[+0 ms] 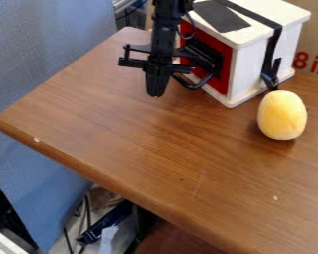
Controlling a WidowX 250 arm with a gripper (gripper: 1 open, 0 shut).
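The black gripper (156,79) hangs at the top centre, just left of the front of a white robot base box (248,69) with a red panel (218,62). Its fingers point down near the tabletop; whether they are open or shut I cannot tell. A yellow, egg-shaped plush object (281,116) sits on the wooden table (148,169) to the right, apart from the gripper.
A cardboard box (312,45) stands behind at the upper right. A blue-grey padded partition (36,79) lies beyond the table's left edge. The left and middle of the tabletop are clear.
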